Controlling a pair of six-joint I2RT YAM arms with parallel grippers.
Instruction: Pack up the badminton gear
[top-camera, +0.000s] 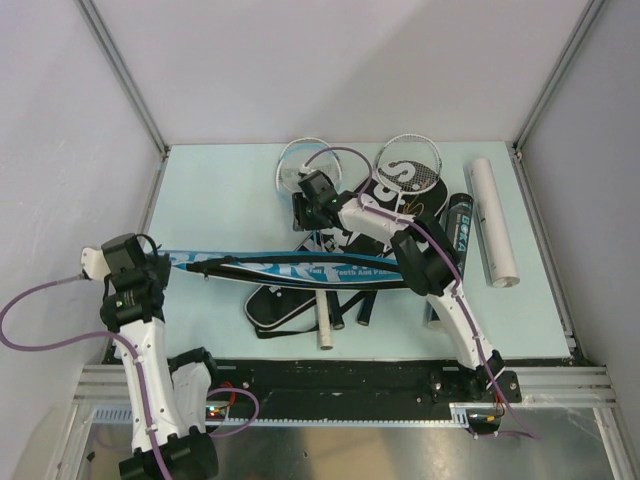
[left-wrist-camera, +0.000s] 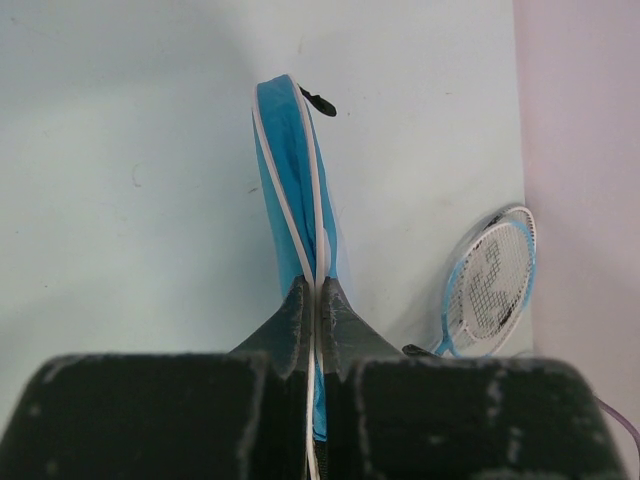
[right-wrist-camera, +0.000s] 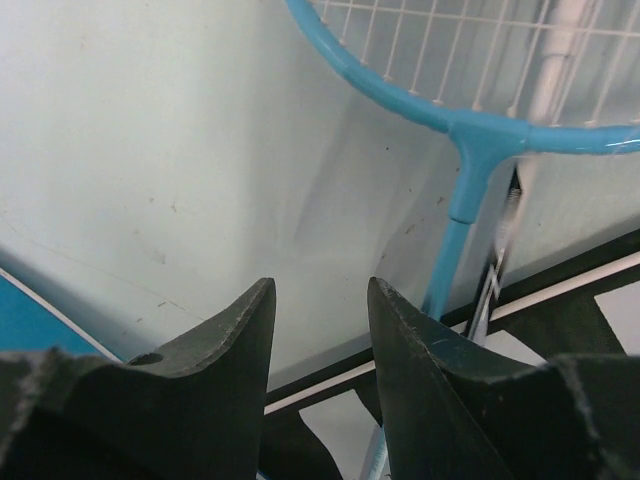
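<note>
A blue bag (top-camera: 290, 262) stretches across the table, its left end pinched by my left gripper (top-camera: 162, 262); the left wrist view shows the gripper shut on the pale-edged opening of the bag (left-wrist-camera: 290, 170). At the back left, a blue-framed racket (right-wrist-camera: 430, 110) overlaps a white-framed one (top-camera: 283, 168). My right gripper is part open above the table, with nothing between its fingers. Beside and partly behind its right finger runs the blue racket's shaft (right-wrist-camera: 447, 265). Another white racket (top-camera: 408, 139) lies at the back right on a black bag (top-camera: 425, 202).
A long white tube (top-camera: 493, 220) and a dark cylinder (top-camera: 458, 232) lie at the right. In front of the blue bag are a black bag end (top-camera: 270, 308) and a racket handle (top-camera: 323, 320). The back left of the table (top-camera: 220, 195) is otherwise clear.
</note>
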